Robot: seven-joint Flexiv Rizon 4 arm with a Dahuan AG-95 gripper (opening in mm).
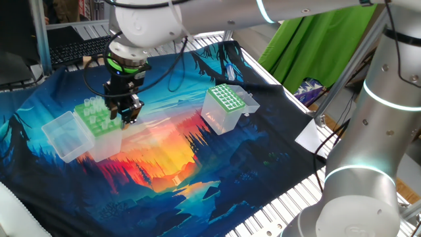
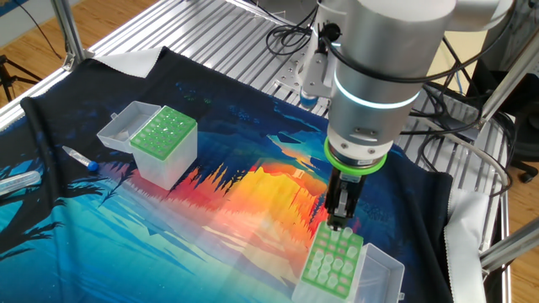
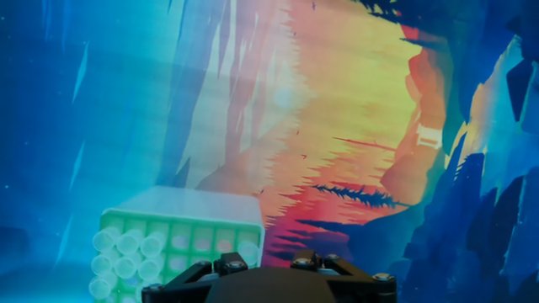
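Observation:
My gripper (image 1: 123,117) hangs over the right-side edge of a tube box, pointing down. In the wrist view its two fingertips (image 3: 232,263) stand apart, and I make out nothing held between them. The tube box (image 1: 105,145) is translucent with a green rack on top, and clear tubes (image 3: 126,244) stand in many of its holes. Some holes near the gripper look empty. A second translucent box (image 2: 168,164) has a green rack top (image 1: 226,97) with no tubes standing up from it. Whether the fingertips touch any tube is hidden.
Open clear lids (image 1: 68,136) (image 2: 126,122) hang beside both boxes. A blue-capped pen (image 2: 80,158) lies on the patterned cloth (image 2: 244,194) beyond the second box. Between the boxes the cloth is clear. A black cable (image 1: 172,69) loops around the wrist.

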